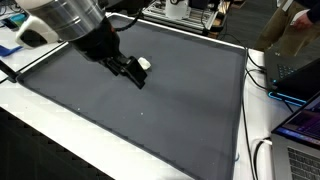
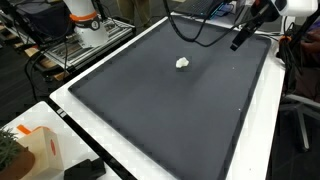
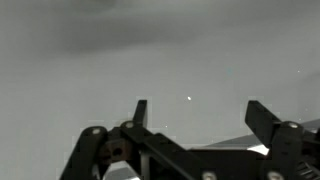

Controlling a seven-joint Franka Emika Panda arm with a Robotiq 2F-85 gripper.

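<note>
A small white object (image 1: 144, 63) lies on the dark grey table mat, beyond my gripper (image 1: 136, 76) in the first exterior view. The second exterior view shows the same white object (image 2: 182, 62) alone towards the back of the mat, well apart from the gripper (image 2: 236, 44) at the right edge. My gripper hangs above the mat with nothing held. In the wrist view the two black fingers (image 3: 265, 122) stand wide apart, so the gripper is open over bare grey surface; the white object is not seen there.
Most of the mat (image 1: 190, 110) is bare. Laptops (image 1: 298, 150) sit past its right side in the first exterior view. A potted plant (image 2: 14, 155) stands at the near left corner in the second exterior view. A dark cable (image 2: 205, 40) hangs by the arm.
</note>
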